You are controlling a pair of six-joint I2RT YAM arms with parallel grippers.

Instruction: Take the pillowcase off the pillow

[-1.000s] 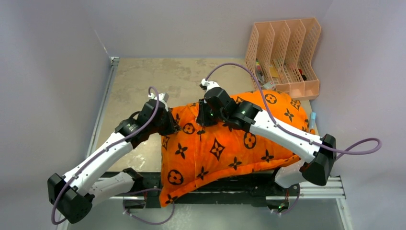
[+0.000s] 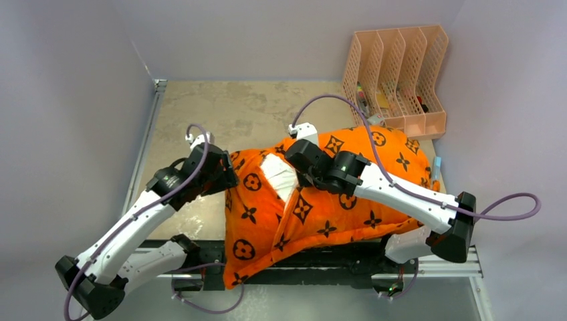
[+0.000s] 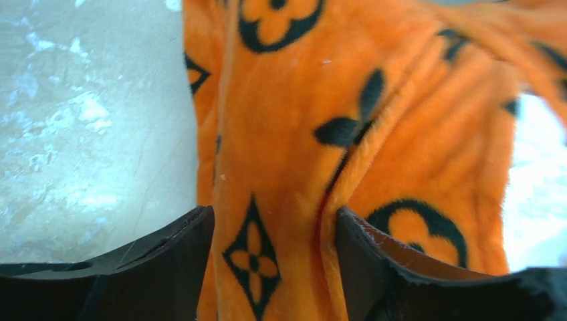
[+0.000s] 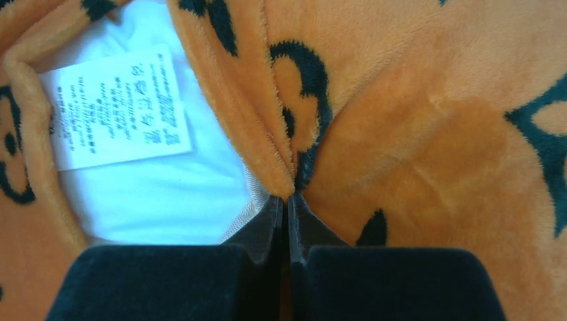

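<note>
The orange pillowcase (image 2: 327,214), printed with dark flower shapes, lies over the pillow. Through its gaping opening shows the white pillow (image 2: 278,175); in the right wrist view a printed label (image 4: 120,107) lies on white fabric (image 4: 160,197). My right gripper is shut on the orange edge right of the opening. At the pillowcase's left end my left gripper is open, its fingers (image 3: 150,257) apart with folded orange cloth seen between and beyond them. Whether they touch the cloth is unclear.
A pink divided organiser (image 2: 394,73) with pens and small items stands at the back right, close to the pillow. Bare table (image 2: 247,110) extends behind and left of the pillowcase. Its front left corner hangs over the table's front edge.
My left gripper has moved left. The right gripper moved slightly right and turned with the edge, and the opening now shows much more white.
</note>
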